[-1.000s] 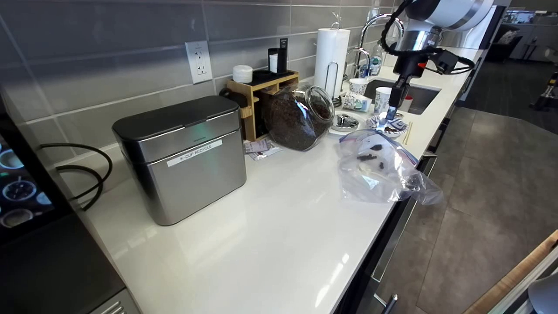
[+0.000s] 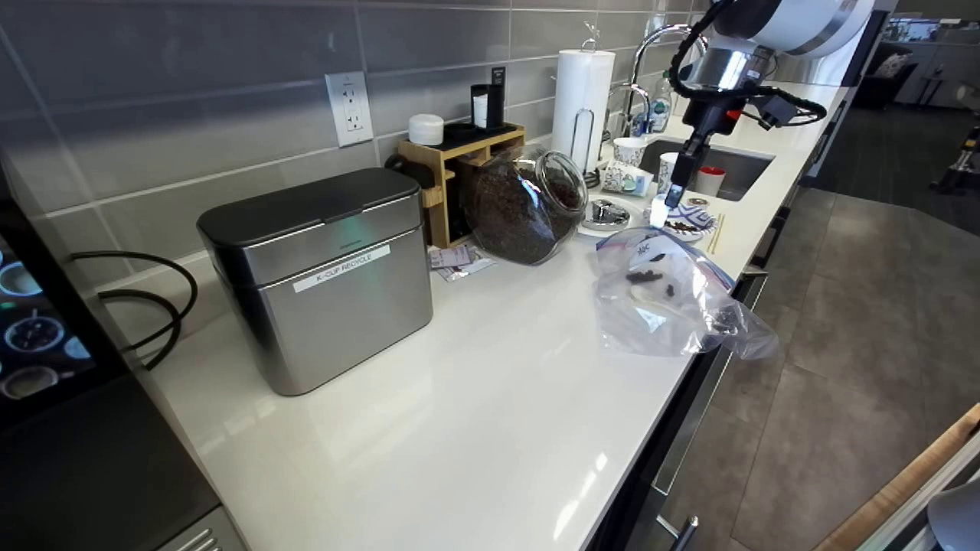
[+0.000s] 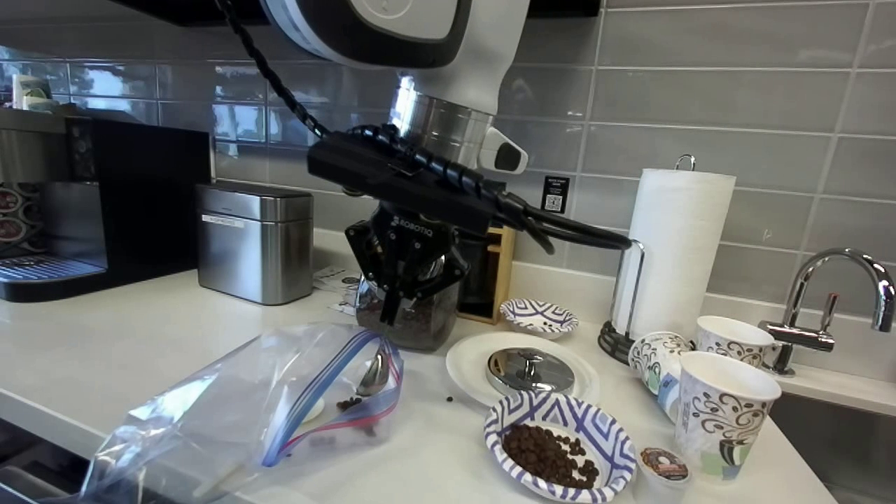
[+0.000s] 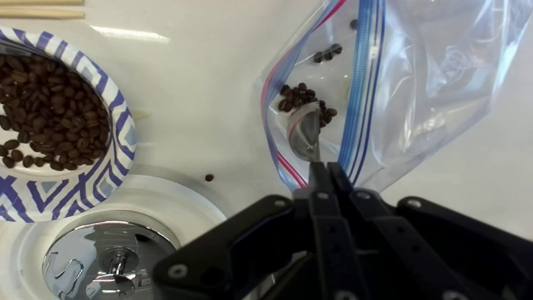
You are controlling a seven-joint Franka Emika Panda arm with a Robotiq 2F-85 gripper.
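My gripper is shut on a metal spoon (image 4: pixel 305 134), whose bowl points away from the fingertips. In the wrist view the bowl appears over the mouth of a clear zip bag (image 4: pixel 429 75), turned partly on its side; I see no beans in it. Loose coffee beans (image 4: pixel 297 96) show beyond the bowl, within the bag's mouth. From exterior view 2, the gripper (image 3: pixel 391 309) stands above the bag's open end, with the spoon (image 3: pixel 374 374) hanging tilted at it. A patterned bowl (image 4: pixel 122 125) of coffee beans sits apart from the bag.
A plate (image 3: pixel 470 369) with a chrome lid (image 3: pixel 530 369) lies near the bean bowl. Paper cups (image 3: pixel 726 411), a paper towel roll (image 3: pixel 678 252) and a glass jar of beans (image 2: pixel 519 211) stand around. Open counter (image 2: pixel 478 395) stretches towards the steel bin (image 2: pixel 349 303).
In exterior view 1, my gripper has shifted slightly left and up with the spoon, and its tilt has changed a little. The bag stays in about the same place.
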